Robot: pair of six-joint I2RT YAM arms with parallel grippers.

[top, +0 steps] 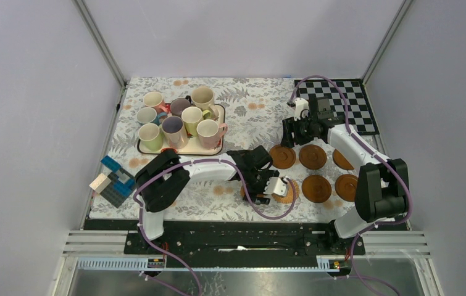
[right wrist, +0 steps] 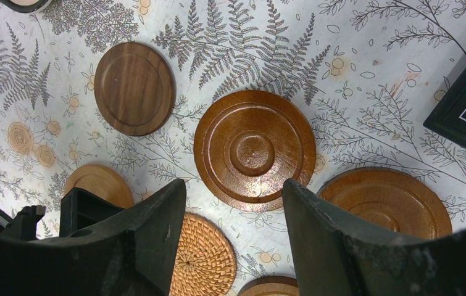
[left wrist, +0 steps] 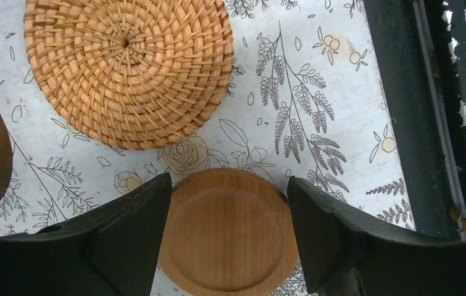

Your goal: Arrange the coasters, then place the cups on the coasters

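Note:
In the left wrist view a small light-wood coaster (left wrist: 227, 240) sits between the fingers of my left gripper, which is shut on it. From above, the left gripper (top: 258, 196) is low over the table, just left of the woven coaster (top: 291, 192). My right gripper is open and empty, its fingers apart above the table near a glossy brown coaster (right wrist: 252, 151). Several cups, among them a pink cup (top: 208, 133) and a purple cup (top: 173, 129), stand on the tray (top: 188, 149) at the left.
More brown coasters, such as one round coaster (top: 316, 189), lie across the right side. A dark walnut coaster (right wrist: 134, 88) lies flat on the patterned cloth. A checkered board (top: 357, 105) occupies the far right corner; blue blocks (top: 118, 179) sit at the left edge.

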